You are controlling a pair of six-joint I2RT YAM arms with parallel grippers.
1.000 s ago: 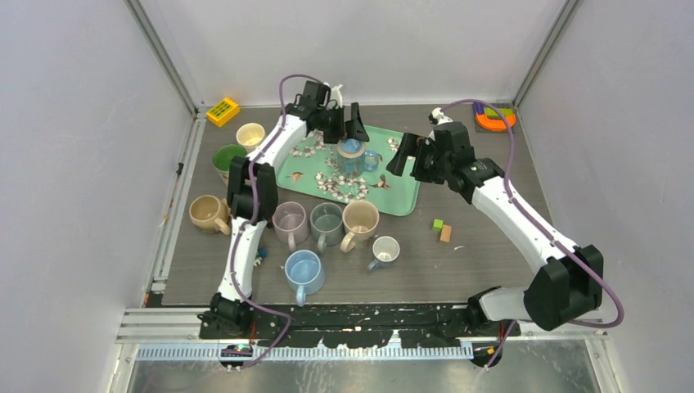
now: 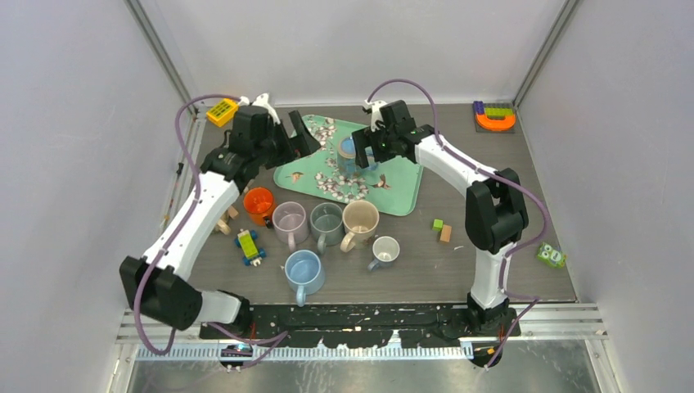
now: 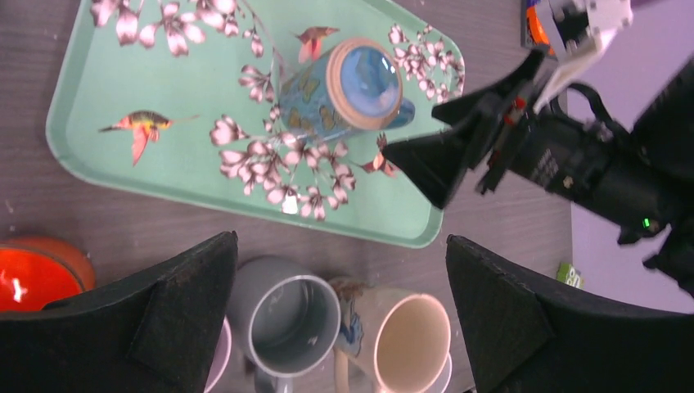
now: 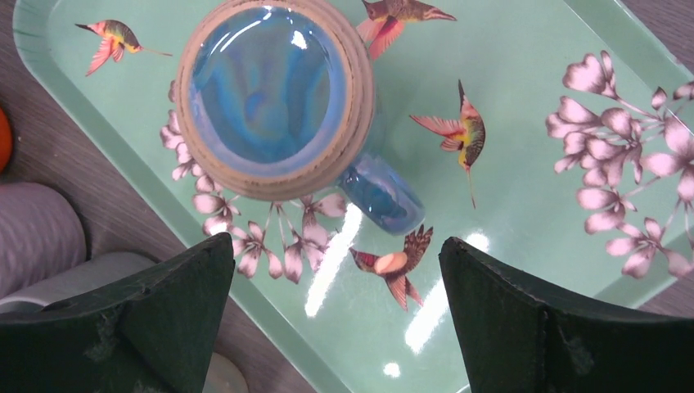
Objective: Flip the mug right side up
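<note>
A blue mug [image 2: 346, 151] stands upside down on the green tray [image 2: 401, 196], its glazed base [image 4: 266, 98] with tan foot ring facing up and its handle [image 4: 380, 196] out to the side. My right gripper [image 2: 363, 147] is open just above the mug; in the right wrist view the mug lies beyond its fingers, nothing between them. My left gripper [image 2: 299, 135] is open, raised over the tray's left part, left of the mug, with nothing between its fingers.
Several mugs crowd in front of the tray, among them an orange one [image 2: 259, 201] and a tan one [image 2: 361, 221]. Small blocks [image 2: 444, 233] lie at the right, toys at the back corners. The table's right side is fairly clear.
My left arm has swung away from over the mug toward the left and front, higher up. My right gripper has moved leftward to over the mug, which sits where it was.
</note>
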